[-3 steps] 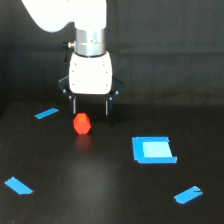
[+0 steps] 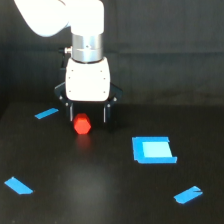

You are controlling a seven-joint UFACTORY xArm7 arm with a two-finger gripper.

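Note:
A small red object (image 2: 82,124) sits on the dark table at left of centre. My white-bodied gripper (image 2: 88,114) hangs pointing down just above and around the top of it. Its dark fingers look spread apart, one to the left of the object and the other farther out to its right. No finger visibly touches the object, though the dark background makes their tips hard to make out.
Right of centre lies a pale square (image 2: 156,150) bordered by blue tape (image 2: 138,158). Single strips of blue tape mark the table at left and lower right. The front middle of the table is bare.
The gripper has come down and shifted slightly left, closer to the red object. The red object and the taped square look unmoved.

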